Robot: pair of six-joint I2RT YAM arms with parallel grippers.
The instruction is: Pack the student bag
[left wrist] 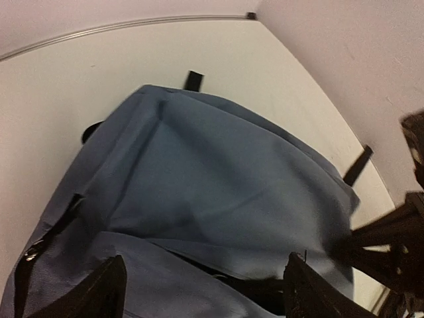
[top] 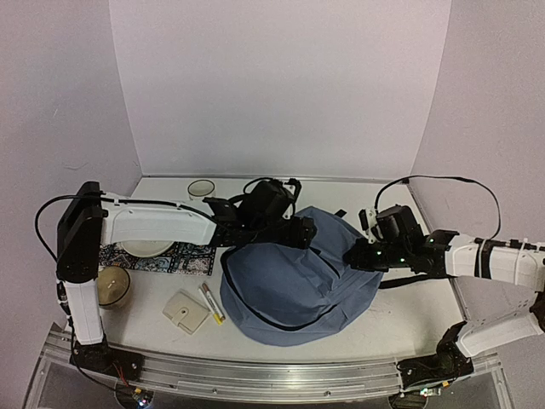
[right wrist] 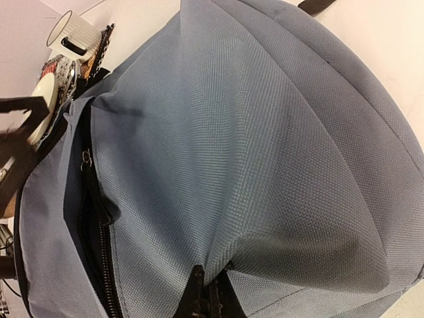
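Note:
The blue-grey bag [top: 285, 290] lies flat and creased across the middle of the table. My left gripper [top: 302, 233] is over the bag's upper part; in the left wrist view its fingers [left wrist: 106, 291] stand wide apart, with no fabric pinched between them. A slit with a black zipper [right wrist: 105, 265] runs along the bag in the right wrist view, partly open. At the bag's right side, my right gripper is shut on a fold of its cloth, the fingertips close together at the gathered fabric.
Left of the bag lie a beige wallet-like case [top: 186, 312] and some pens [top: 211, 304]. Farther left are a brownish cup [top: 112, 287], a plate [top: 146, 249] on a patterned mat [top: 192, 260], and a white mug [top: 201, 189] behind. Bare table [top: 409, 315] shows at the right front.

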